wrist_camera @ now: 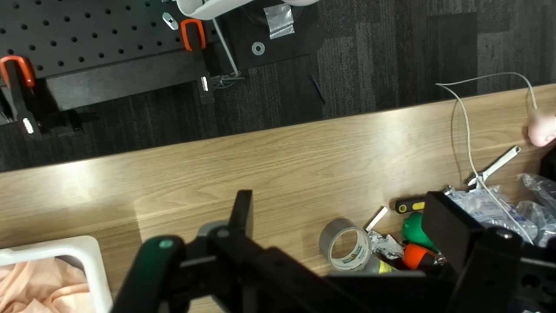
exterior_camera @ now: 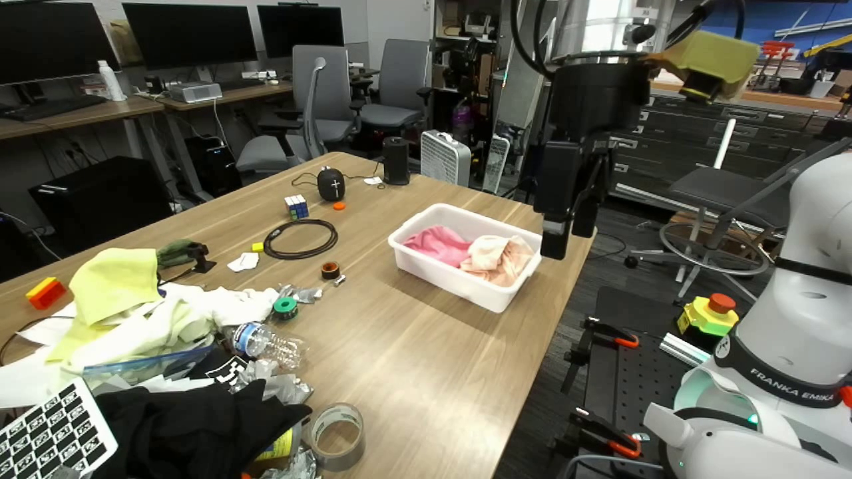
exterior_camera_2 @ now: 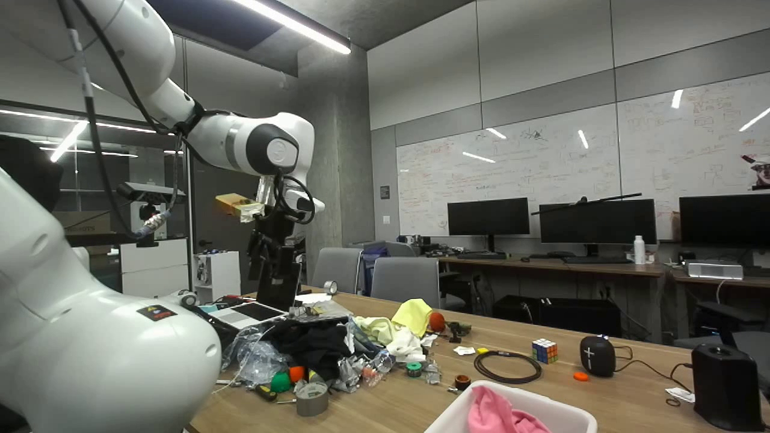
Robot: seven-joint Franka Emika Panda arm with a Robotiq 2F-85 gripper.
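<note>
High above the table, my gripper stands open, its two black fingers wide apart in the wrist view with nothing held between them. In exterior view 1 its fingers [exterior_camera: 556, 235] hang in front of the right end of a white bin [exterior_camera: 447, 285]. A pink cloth [exterior_camera: 437, 244] and a peach cloth [exterior_camera: 501, 259] lie inside that bin. Only a corner of the bin [wrist_camera: 86, 245] and some peach cloth [wrist_camera: 44, 286] show at the wrist view's lower left. A grey tape roll [wrist_camera: 333, 245] appears between and below the fingers.
Heaped on one side are a yellow cloth [exterior_camera: 116, 279], black cloth [exterior_camera: 200, 427], a plastic bottle [exterior_camera: 267, 343] and other clutter. A cable coil [exterior_camera: 300, 239], a puzzle cube [exterior_camera: 296, 207] and a round speaker [exterior_camera: 331, 184] sit farther back. Bare wood lies between bin and heap.
</note>
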